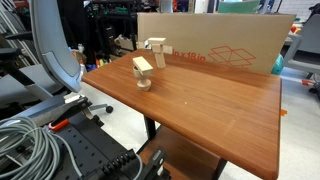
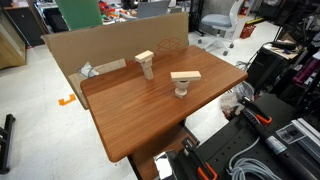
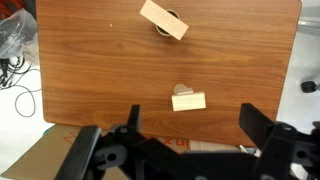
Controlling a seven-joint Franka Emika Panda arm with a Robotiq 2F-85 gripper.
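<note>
On the brown table stand two light wooden pieces, each raised on a support. The nearer block rests on a short round white stand; the farther block tops a taller pale support. From above, the wrist view has one long block tilted over its round stand at the top, and a smaller block lower down. My gripper is open high over the table, its dark fingers spread apart, with nothing between them. Neither exterior view takes in the fingertips.
A cardboard panel rises along the table's far edge. Coiled grey cable lies on the dark robot base. An office chair stands behind the table. Much of the tabletop is bare.
</note>
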